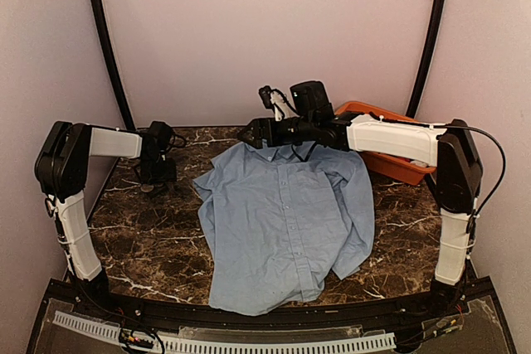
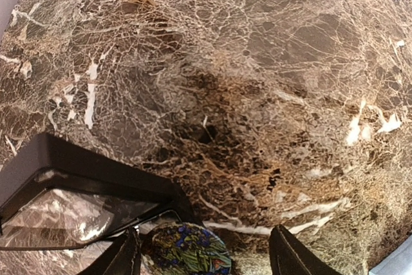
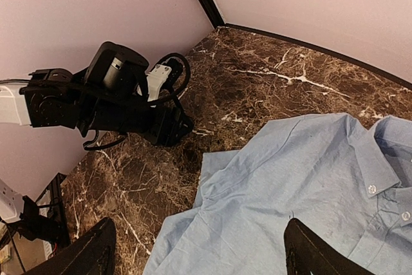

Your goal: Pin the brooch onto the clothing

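A round brooch [image 2: 187, 249] with a blue, green and orange pattern shows at the bottom of the left wrist view. My left gripper is open, and the brooch appears between its fingers, nearer the left one; contact cannot be made out. The light-blue shirt [image 1: 270, 230] lies spread on the table, collar toward the back. Above its collar end my right gripper [image 1: 253, 133] hangs open. In the right wrist view nothing is between its fingers, and the shirt [image 3: 283, 185] lies beyond them.
Beside the brooch a black bar-like piece [image 2: 103, 178] stands close to the left finger. At the back right an orange bin [image 1: 398, 167] sits partly under the right arm. Dark marble table [image 1: 158, 246] is bare left of the shirt except for the brooch and the black piece.
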